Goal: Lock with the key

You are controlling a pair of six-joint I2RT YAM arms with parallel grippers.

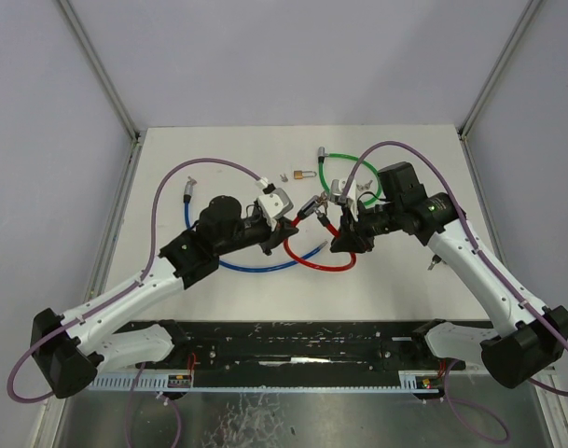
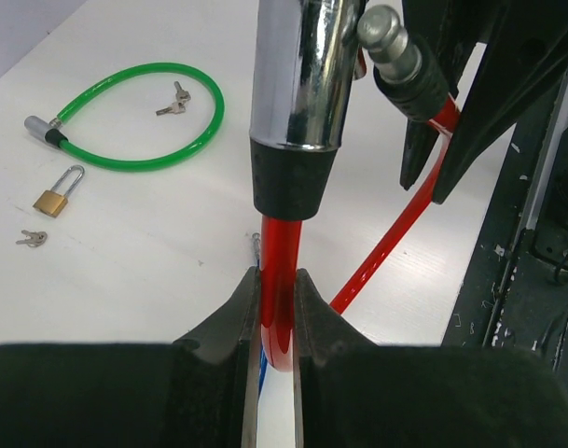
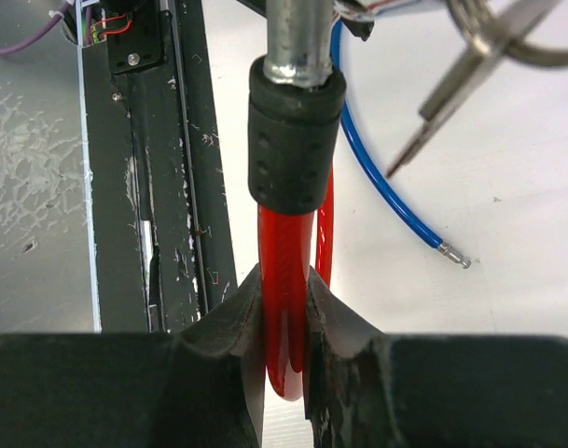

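Above the middle of the table, a red cable lock (image 1: 323,267) hangs in a loop between both grippers. My left gripper is shut on the red cable, just below its silver lock cylinder (image 2: 305,79). My right gripper is shut on the cable near the metal pin end, below a black collar (image 3: 296,140). That metal pin end (image 2: 388,42) stands beside the cylinder, apart from it, in the left wrist view. Close to the camera in the right wrist view is a blurred key (image 3: 456,84) with a ring, apparently at the cylinder.
A green cable lock (image 2: 162,163) lies at the back with keys (image 2: 176,100) inside its loop. Near it are a brass padlock (image 2: 58,191) and small keys (image 2: 32,238). A blue cable (image 3: 395,201) crosses the table below the grippers. The front of the white table (image 1: 265,303) is clear.
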